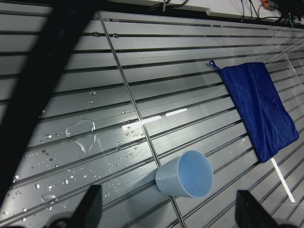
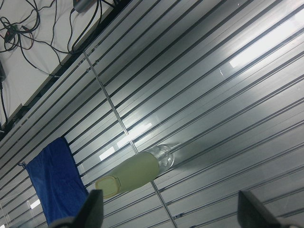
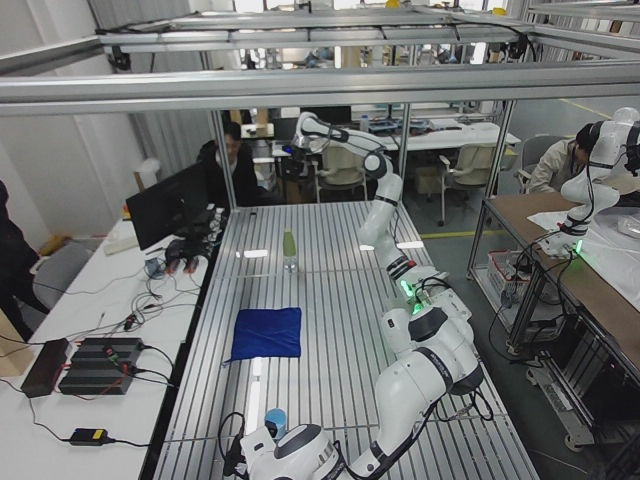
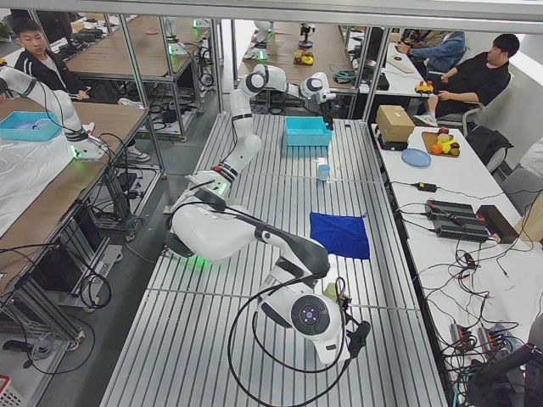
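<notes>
A blue cup (image 1: 184, 174) (image 3: 276, 421) stands on the slatted metal table (image 4: 221, 339). A dark blue cloth (image 3: 266, 331) (image 1: 259, 109) lies flat near the table's middle. A bottle with a green upper part (image 2: 133, 172) (image 3: 289, 250) stands beyond it in the camera left view. My left gripper is above the table near the cup, its two finger tips wide apart, nothing between them. My right gripper is raised over the table by the bottle, also open and empty.
A light blue bin (image 4: 309, 136) sits at one table end. Side desks hold cables, power units, a cardboard box (image 4: 394, 123), a plate (image 4: 416, 158) and fruit. Water drops lie on the table near the cup. Much of the table is clear.
</notes>
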